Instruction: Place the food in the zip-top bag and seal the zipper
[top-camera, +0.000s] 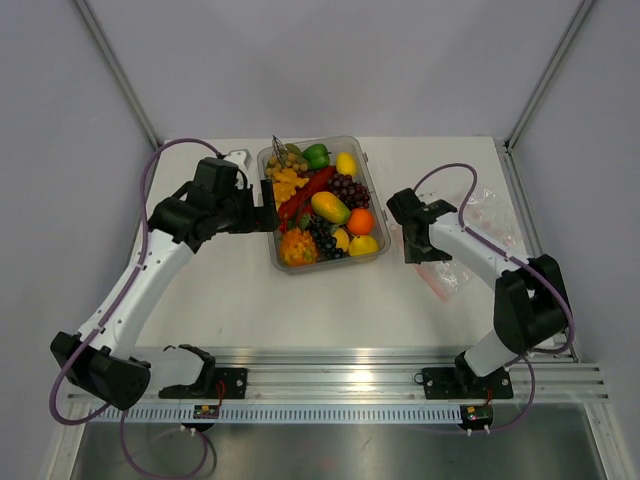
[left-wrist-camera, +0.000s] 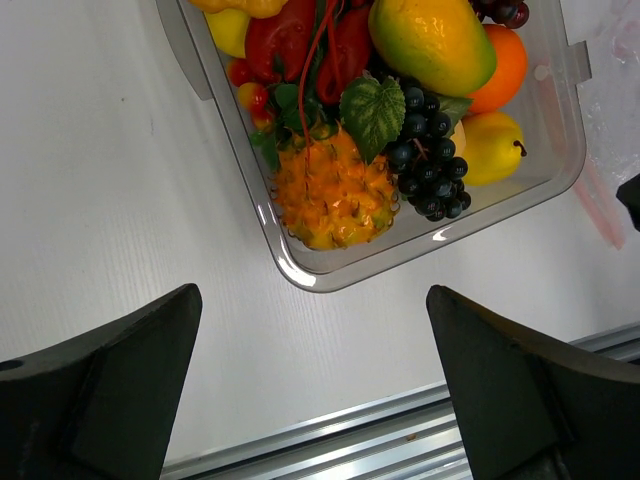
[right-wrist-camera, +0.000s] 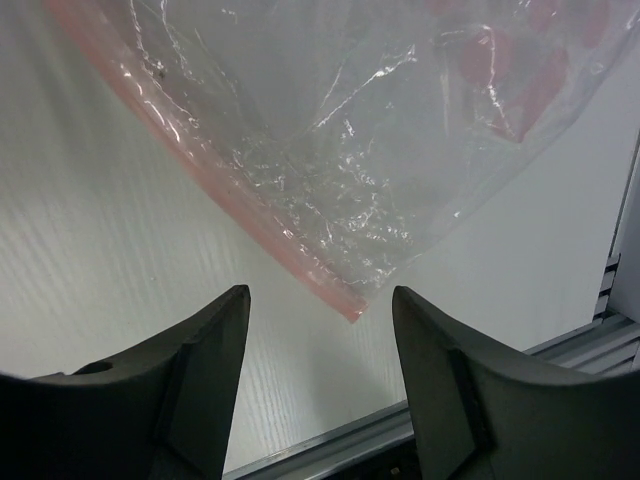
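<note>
A clear zip top bag (top-camera: 458, 275) with a pink zipper strip (right-wrist-camera: 235, 205) lies flat at the right of the table. Over the bag's zipper side, my right gripper stands open; the strip's near corner shows beyond and between its fingertips without being gripped. The grey bin (top-camera: 325, 268) in the middle holds the food, among it an orange (top-camera: 361, 221), a mango (top-camera: 330, 207), black grapes (left-wrist-camera: 432, 165) and a spiky orange fruit (left-wrist-camera: 335, 190). My left gripper, open and empty, hovers by the bin's left edge.
Bare table (top-camera: 320, 310) lies in front of the bin and to its left. A metal rail (top-camera: 330, 357) runs along the front edge. The bin's right wall is close to the bag's zipper side.
</note>
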